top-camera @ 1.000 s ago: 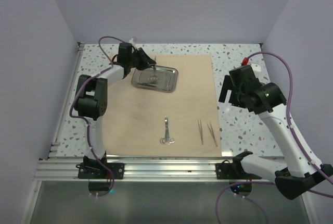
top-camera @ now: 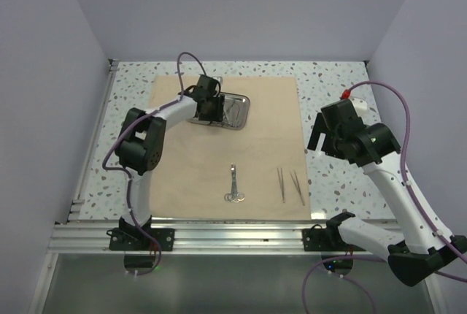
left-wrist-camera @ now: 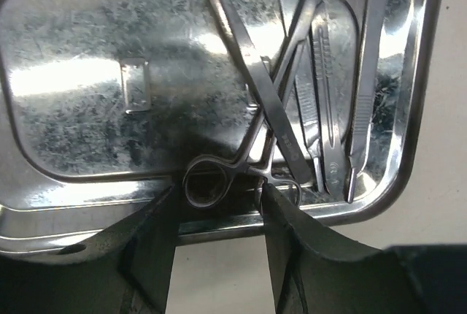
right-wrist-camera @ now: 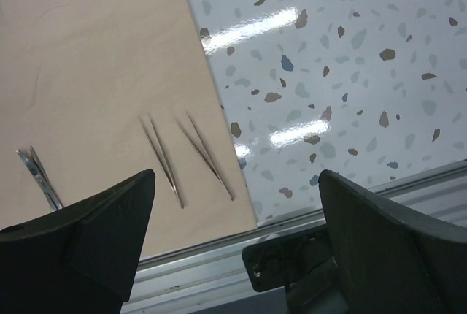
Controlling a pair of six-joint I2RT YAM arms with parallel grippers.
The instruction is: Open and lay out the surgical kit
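The shallow metal tray (top-camera: 242, 119) sits toward the back of the tan mat. Inside it, the left wrist view shows ringed scissors or clamp (left-wrist-camera: 206, 202), a tweezer-like instrument (left-wrist-camera: 266, 95) lying across it, and several slim handles (left-wrist-camera: 368, 73). My left gripper is over the tray's edge, its fingers apart around the ringed instrument's loops; contact cannot be told. Off the mat on the right, my right gripper (top-camera: 315, 137) hovers open and empty. Ringed instruments (top-camera: 233, 185) lie at the front middle of the mat, with two tweezers (top-camera: 282, 185) to their right.
The tan mat (top-camera: 182, 175) is bare at its front left and centre right. Speckled table (right-wrist-camera: 343, 87) surrounds it, with a metal rail (top-camera: 233, 232) along the front. Grey walls (top-camera: 233, 14) enclose the sides and back.
My left gripper held an instrument over the tray a second ago and let it down inside. It is now further right and nearer the tray's front edge than about a second ago. The right arm has moved slightly.
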